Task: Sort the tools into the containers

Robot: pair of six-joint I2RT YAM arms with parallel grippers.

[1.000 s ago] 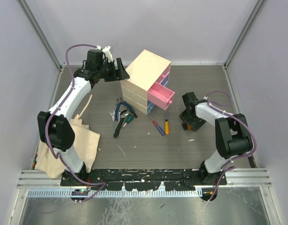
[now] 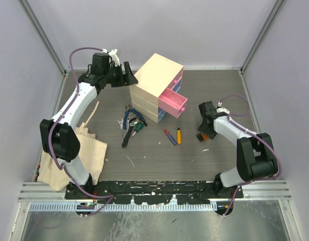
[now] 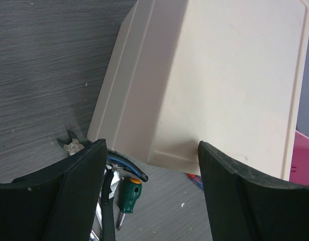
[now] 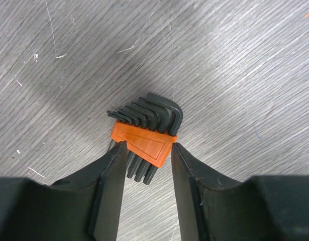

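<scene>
The hex key set [image 4: 144, 143], black keys in an orange holder, lies between the fingertips of my right gripper, shut on the orange part. From above, the right gripper [image 2: 207, 129] is low over the table at the right. My left gripper is shut on the near corner of the drawer cabinet [image 2: 157, 74]. One pink drawer [image 2: 173, 102] is pulled out. Left of the cabinet lie blue-handled pliers [image 2: 139, 115], a black-handled tool [image 2: 126, 139] and a green screwdriver [image 2: 138, 127]. In front lie a red-blue screwdriver [image 2: 170, 136] and a yellow screwdriver [image 2: 179, 135].
A beige cloth bag [image 2: 86, 155] lies at the left under the left arm. Bare table [image 2: 159, 163] stretches across the front middle, and there is free room behind the right gripper.
The right gripper has shifted a little to the right and toward the front, with the hex key set turning slightly. The left arm and the cabinet stay in place.
</scene>
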